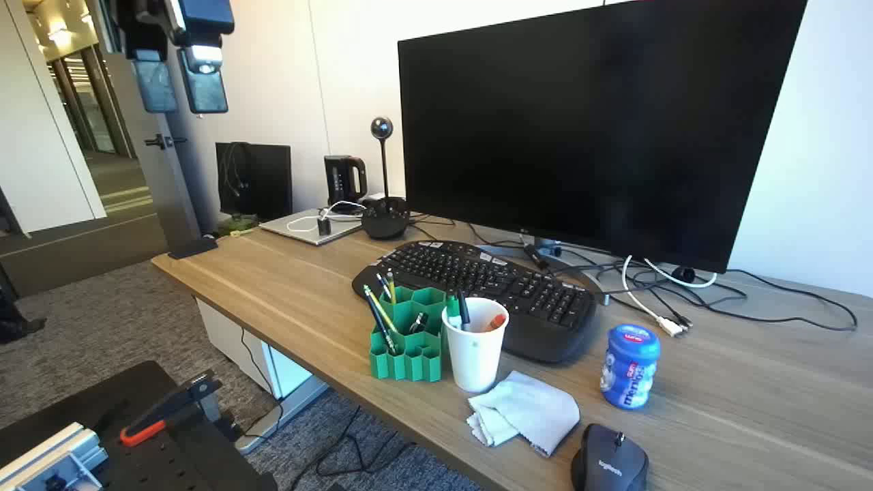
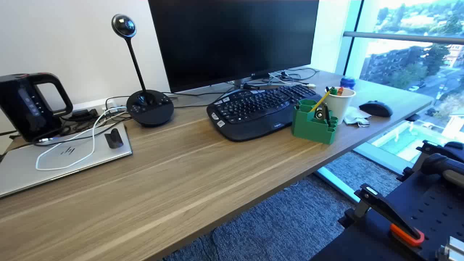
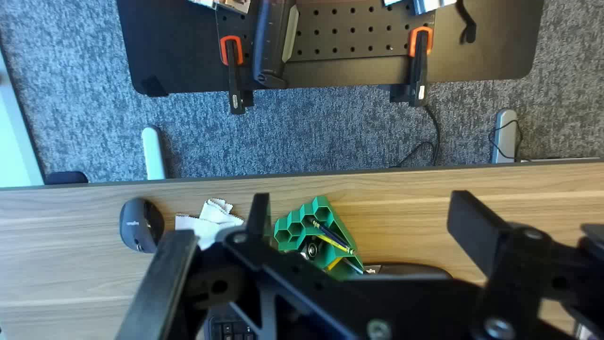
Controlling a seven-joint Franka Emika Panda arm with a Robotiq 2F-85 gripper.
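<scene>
My gripper hangs high at the upper left of exterior view 1, well above the desk, open and with nothing between its fingers. From the wrist view, the gripper looks down with its two fingers spread wide over the desk. Far below it is a green honeycomb pen holder with pens and pencils in it. Beside that holder stands a white cup containing markers. A crumpled grey-white cloth lies in front of the cup. To the right are a blue gum bottle, upright, and a black mouse.
A black keyboard lies before the large monitor, with loose cables behind. A webcam on a stand, a kettle and a closed laptop occupy the far end. The desk's front left stretch is bare.
</scene>
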